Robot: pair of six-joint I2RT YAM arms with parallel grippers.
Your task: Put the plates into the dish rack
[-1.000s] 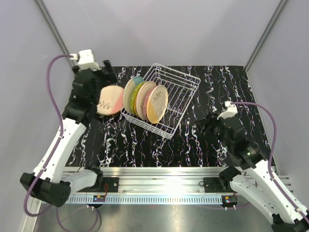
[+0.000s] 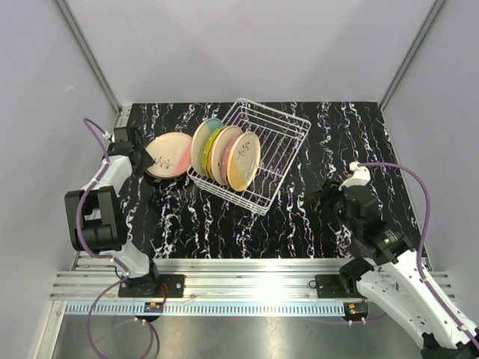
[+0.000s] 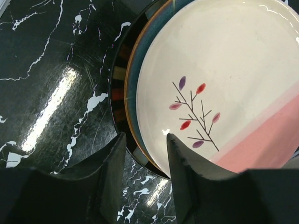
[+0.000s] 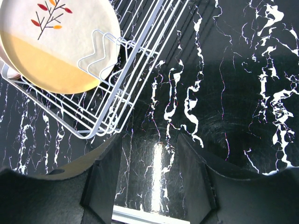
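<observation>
A cream-and-pink plate with a leaf print (image 2: 168, 149) lies flat on the black marble counter at the left, stacked on darker rims, seen close in the left wrist view. My left gripper is part open at its near-left edge, fingertips over the rim. The white wire dish rack (image 2: 281, 168) holds several plates standing on edge, the front one cream and yellow (image 2: 242, 161). My right gripper stands open right of the rack over bare counter, nothing between its fingers.
Grey walls (image 2: 45, 90) close in both sides. The counter right of the rack (image 2: 337, 134) is clear. A metal rail (image 2: 239, 265) runs along the front edge.
My left arm has moved left and lower, to the edge of the flat plate. The right arm shows little change.
</observation>
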